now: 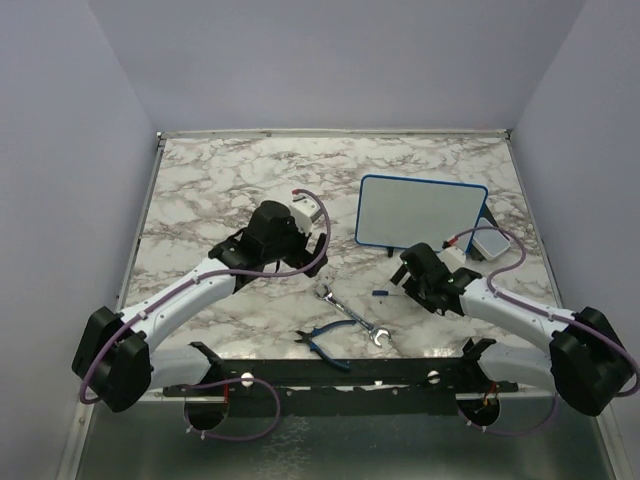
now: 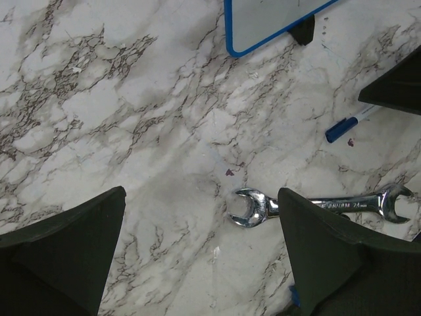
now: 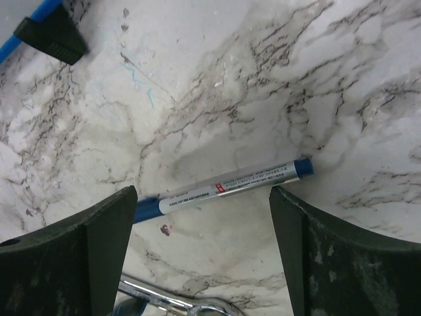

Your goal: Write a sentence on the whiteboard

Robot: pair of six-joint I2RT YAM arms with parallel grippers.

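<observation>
A white marker with a blue cap (image 3: 148,209) and a printed white barrel (image 3: 227,187) lies on the marbled table. My right gripper is open above it, the marker running crosswise from one fingertip toward the other; whether they touch is unclear. In the top view only the cap (image 1: 380,293) stands out left of that gripper. The blank blue-framed whiteboard (image 1: 420,212) lies behind it at the back right. My left gripper is open over the table, left of the board, nothing between its fingers.
A double-ended wrench (image 1: 350,312) and blue-handled pliers (image 1: 326,338) lie at the front between the arms. A pale box (image 1: 490,242) sits right of the whiteboard. The table's back left is clear.
</observation>
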